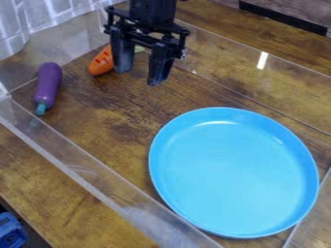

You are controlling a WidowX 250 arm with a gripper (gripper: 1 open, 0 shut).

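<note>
The black gripper (142,60) hangs at the top centre of the camera view, its two fingers apart over the wooden floor. An orange carrot (101,63) lies just left of it, partly behind the left finger. A purple eggplant (46,87) lies further left. A large blue plate (233,172) fills the lower right, below and right of the gripper.
Clear plastic walls border the wooden surface (97,145) on the left and lower left. A blue object (10,232) sits at the bottom left corner, outside the wall. The middle and upper right are clear.
</note>
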